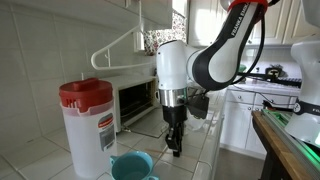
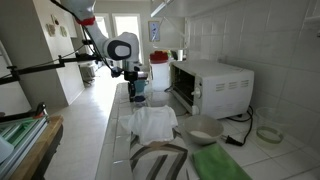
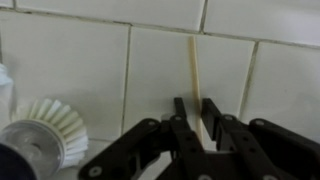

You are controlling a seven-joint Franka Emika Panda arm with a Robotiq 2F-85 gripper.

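A thin wooden stick (image 3: 195, 70) lies on the white tiled counter (image 3: 80, 60) in the wrist view. My gripper is over its lower end, partly open, one fingertip on each side of the stick. A narrow gap shows between the fingers, and I cannot tell whether either touches the stick. In exterior view 1 the gripper (image 1: 174, 150) points down close to the counter, right of the teal cup (image 1: 132, 166); the stick is not clear there. From exterior view 2 the gripper (image 2: 131, 95) appears small at the counter's far end.
A round brush with white bristles (image 3: 70, 128) is at the wrist view's left. The red-lidded canister (image 1: 90, 125) stands behind the teal cup. Exterior view 2 shows a white toaster oven (image 2: 212, 88), a white cloth (image 2: 152, 122), a bowl (image 2: 203, 129) and a green cloth (image 2: 218, 163).
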